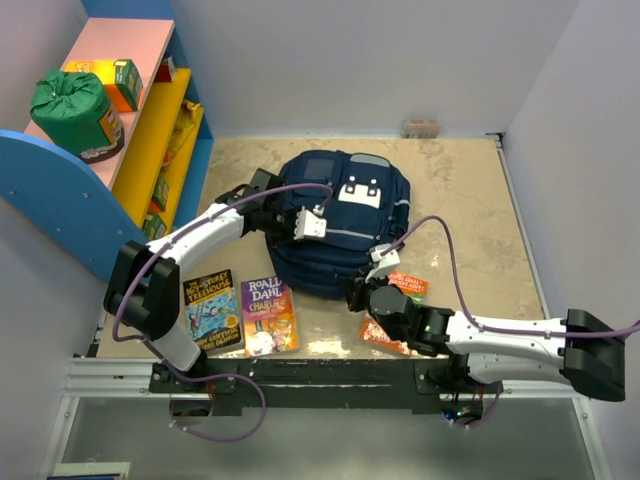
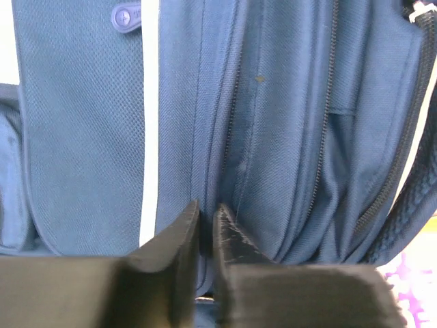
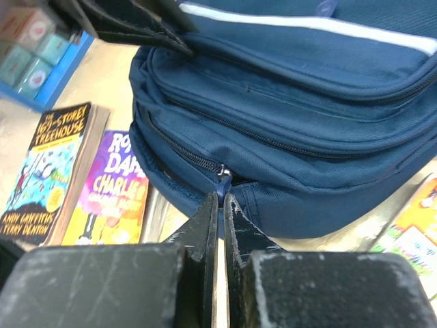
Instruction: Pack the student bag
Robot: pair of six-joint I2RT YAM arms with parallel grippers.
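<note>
The navy backpack (image 1: 340,210) lies on the table, zips facing the front. My left gripper (image 1: 295,235) is at its upper left part; in the left wrist view its fingers (image 2: 167,253) press at a fabric fold beside a zip, and whether they grip it is unclear. In the right wrist view my right gripper is shut on a zipper pull (image 3: 224,181) on the bag's lower compartment.
Books lie along the front: a Treehouse book (image 1: 210,310), a Roald Dahl book (image 1: 268,315) and another (image 1: 405,283) under the right arm. A shelf unit (image 1: 150,150) with boxes stands at left. Table is clear at right.
</note>
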